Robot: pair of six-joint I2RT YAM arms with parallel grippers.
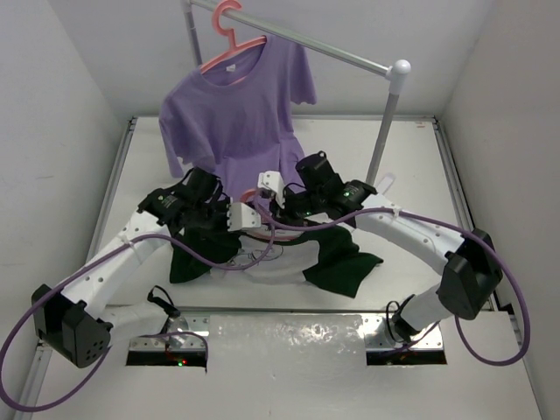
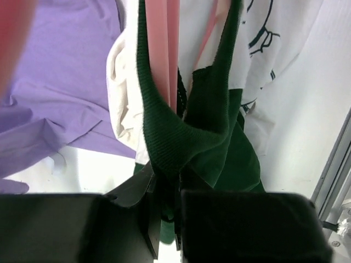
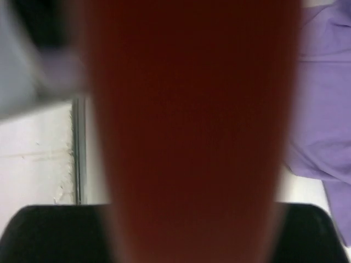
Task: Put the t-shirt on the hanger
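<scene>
A white t-shirt [image 1: 278, 264] with dark green sleeves [image 1: 343, 262] lies on the table, its dark print partly showing. In the left wrist view, my left gripper is shut on the green collar band [image 2: 173, 134], which is drawn up into a fold. A pink hanger [image 2: 160, 49] passes through the neck opening there. From above, only bits of that hanger [image 1: 248, 194] appear between the arms. My right gripper [image 1: 275, 210] is by its hook. Close to the right wrist camera, the hanger [image 3: 192, 126] looks like a blurred dark red band between the fingers, which are shut on it.
Behind the arms, a purple t-shirt [image 1: 236, 114] hangs on another pink hanger [image 1: 229, 39] from a white rack rail [image 1: 306, 41]. Its lower part reaches down near both grippers. The rack's right post [image 1: 382, 131] stands behind the right arm. Table space at far right is bare.
</scene>
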